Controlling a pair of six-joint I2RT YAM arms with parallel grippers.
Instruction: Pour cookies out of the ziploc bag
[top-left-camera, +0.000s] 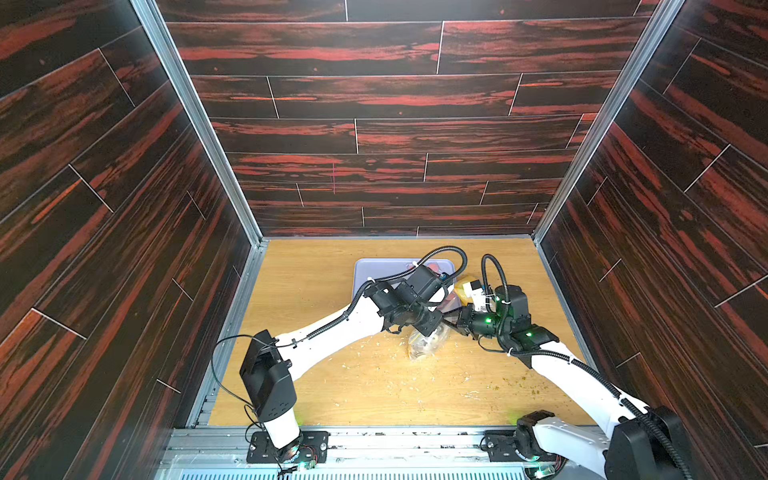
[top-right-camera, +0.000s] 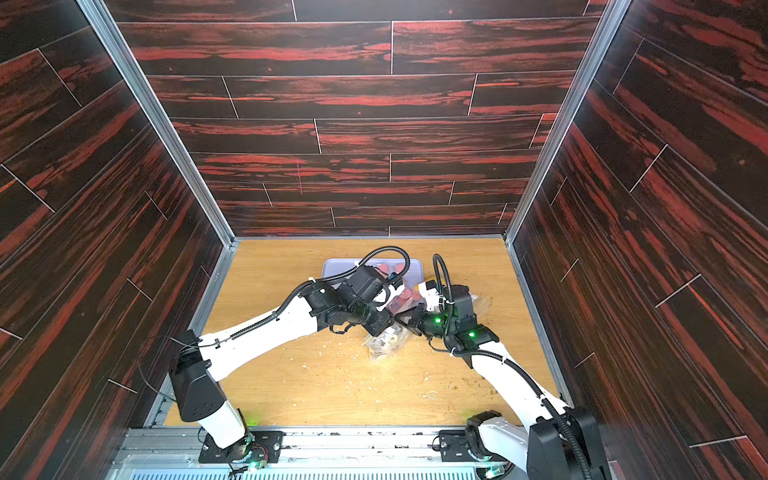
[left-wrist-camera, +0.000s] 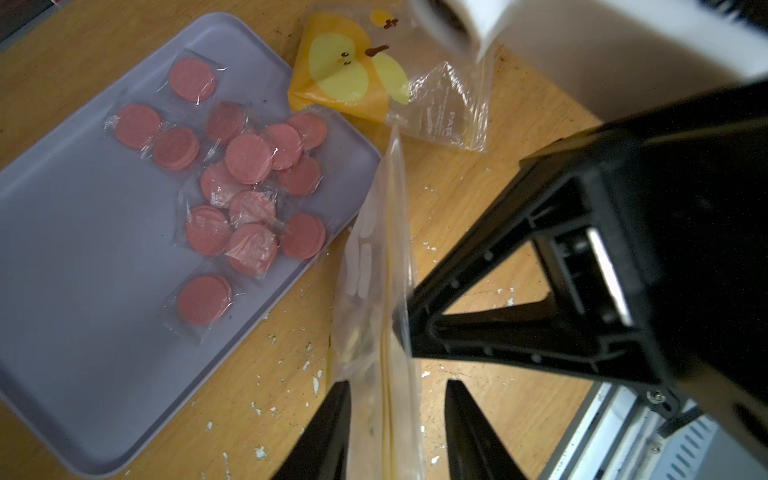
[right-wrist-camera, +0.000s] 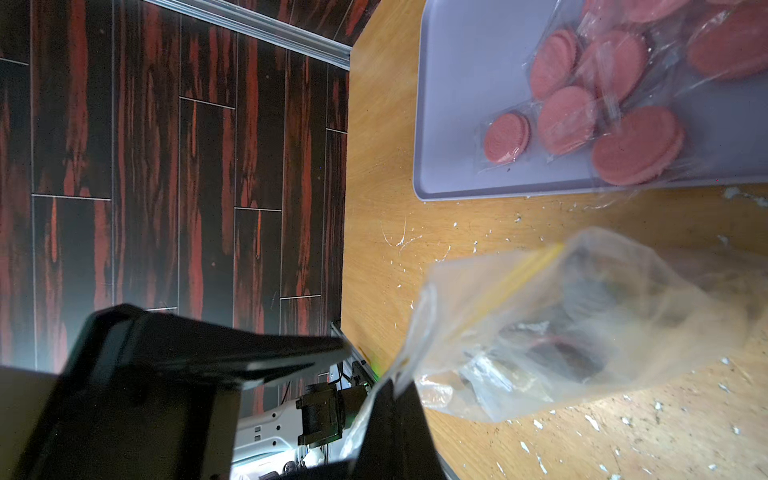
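The clear ziploc bag hangs over the wood, its yellow seal strip showing and something dark and silvery inside. My right gripper is shut on the bag's edge. In the left wrist view, the bag's upright film runs down between the fingers of my open left gripper, with a gap on either side. Several pink wrapped cookies lie in the lavender tray, toward its right end. From above, the left gripper meets the right one closely over the bag.
A yellow printed pouch with a clear part lies right of the tray. White crumbs are scattered on the wooden table. The table's front and left areas are clear.
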